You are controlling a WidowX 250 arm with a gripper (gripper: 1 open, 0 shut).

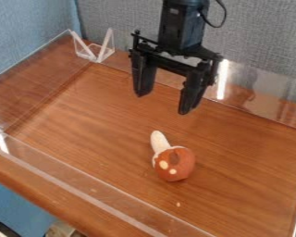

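My black gripper (166, 88) hangs high over the wooden tray floor at the upper middle, its two fingers wide open with nothing between them. Below it and toward the front lies a toy mushroom (174, 161), with an orange-red spotted cap and a pale stem pointing toward the back left. The gripper is well apart from it.
The tray's wooden floor (82, 120) is otherwise clear. Transparent walls edge it at the front, right and back. A white wire-like bracket (92, 51) stands at the back left corner. Grey and blue padded panels surround the back.
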